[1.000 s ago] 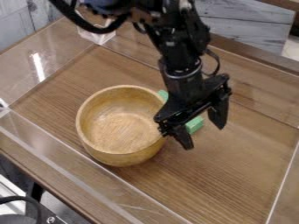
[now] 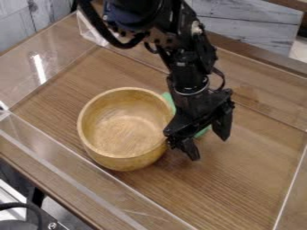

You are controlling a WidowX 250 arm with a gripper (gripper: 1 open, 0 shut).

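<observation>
My black gripper (image 2: 197,135) hangs from the top of the view and is low over the table, open, over a green object (image 2: 171,99) that is mostly hidden behind it. A wooden bowl (image 2: 108,117) sits to the left of the gripper, close beside its fingers. What lies between the fingers is hard to tell.
The wooden tabletop (image 2: 228,193) is clear to the right and in front. Its raised left edge and a pale board at the back border the area. A black cable shows at the lower left.
The gripper has shifted slightly lower over the green object. The bowl has stayed where it was.
</observation>
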